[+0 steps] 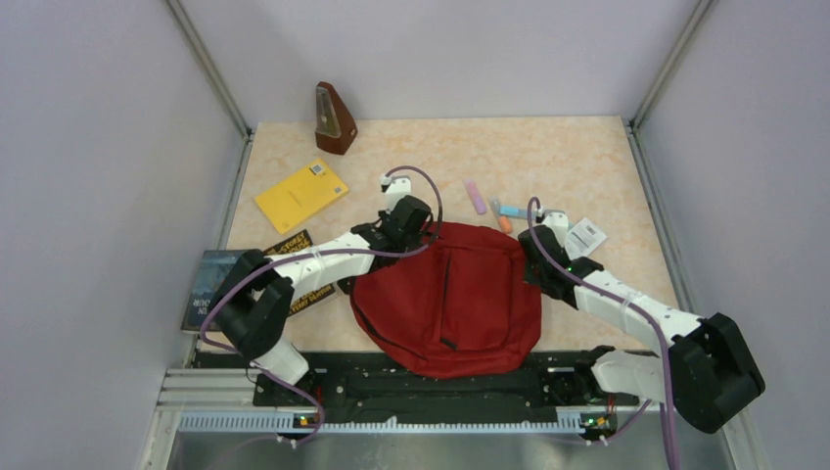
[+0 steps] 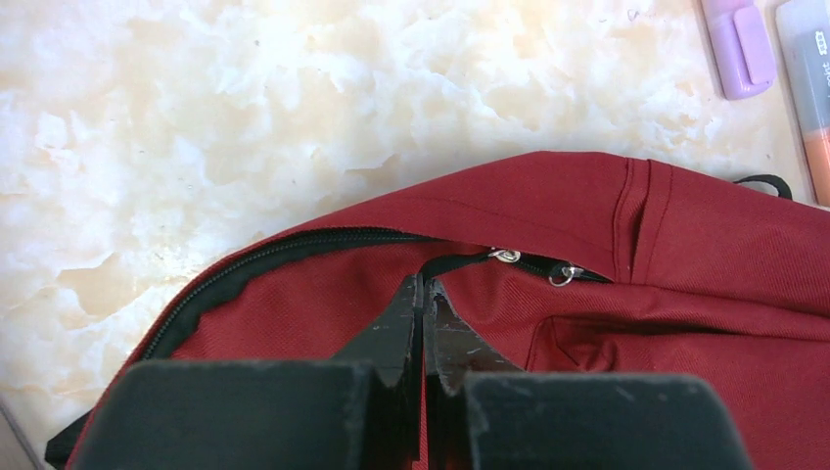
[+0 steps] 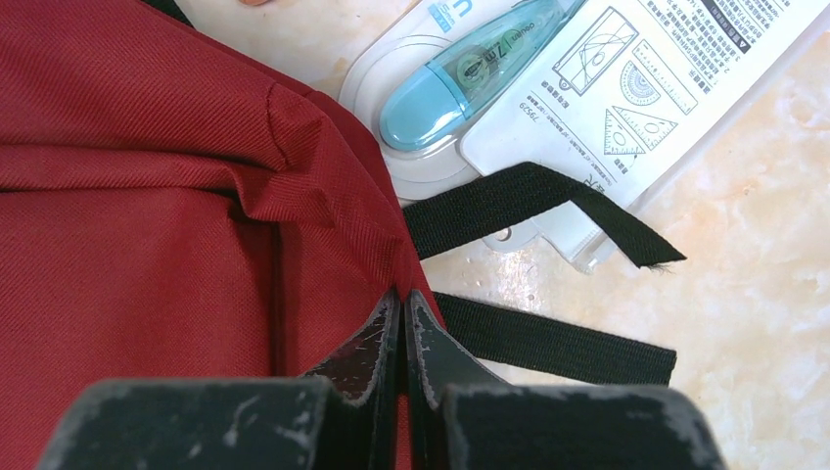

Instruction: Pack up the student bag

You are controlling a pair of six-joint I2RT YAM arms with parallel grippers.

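The red bag point(image 1: 477, 299) lies flat at the front middle of the table. Along its upper edge in the left wrist view, a black zipper point(image 2: 264, 250) curves open to the left, with metal sliders point(image 2: 506, 256) near the middle. A black pull tab point(image 2: 455, 262) runs from a slider into the tips of my left gripper, which is shut on it. My right gripper is shut at the bag's right edge, where red fabric point(image 3: 377, 240) creases into its fingertips. Black straps point(image 3: 563, 338) stick out beside it.
Behind the bag lie a purple marker point(image 1: 475, 197), an orange-grey one point(image 1: 502, 217) and blue correction tape point(image 1: 515, 211). A ruler set point(image 1: 585, 238) rests at right. A yellow book, other books point(image 1: 210, 284) and a metronome point(image 1: 335, 119) occupy the left. The back right is clear.
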